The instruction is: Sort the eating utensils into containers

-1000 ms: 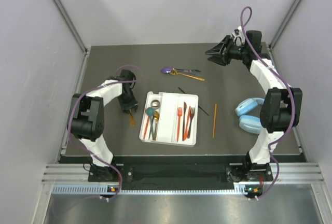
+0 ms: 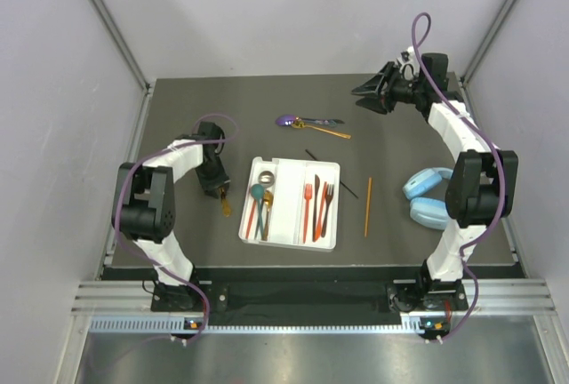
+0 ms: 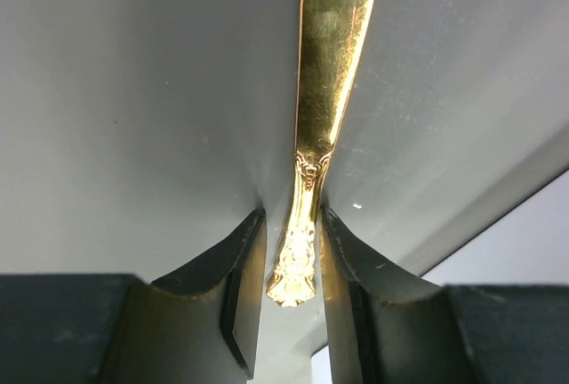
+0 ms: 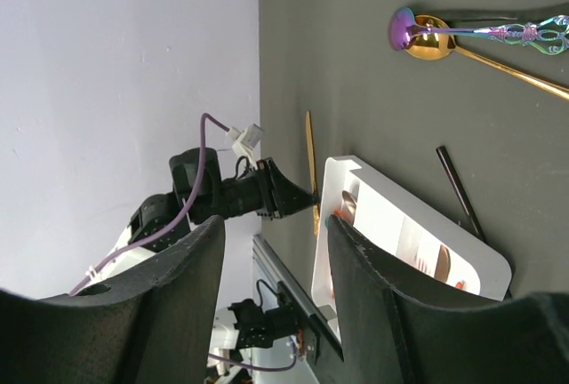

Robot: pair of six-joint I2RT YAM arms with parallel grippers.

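Observation:
A gold knife (image 3: 329,64) lies on the table beneath my left gripper, whose open fingers straddle its ornate handle. A white divided tray (image 2: 286,240) sorts forks, knives and spoons in the middle. At the back lie a purple spoon (image 2: 285,121) and gold spoon (image 2: 329,131) with a dark-handled utensil. A black stick (image 4: 458,184) lies beside the tray, a wooden stick (image 2: 367,206) to its right. My right gripper hangs open above the back-right table, nothing between its fingers.
A light-blue pair of headphones lies by the right arm. The back-left table is clear. White walls border the table on both sides.
My left gripper has shifted very slightly over the gold knife. The right arm is nearly unchanged.

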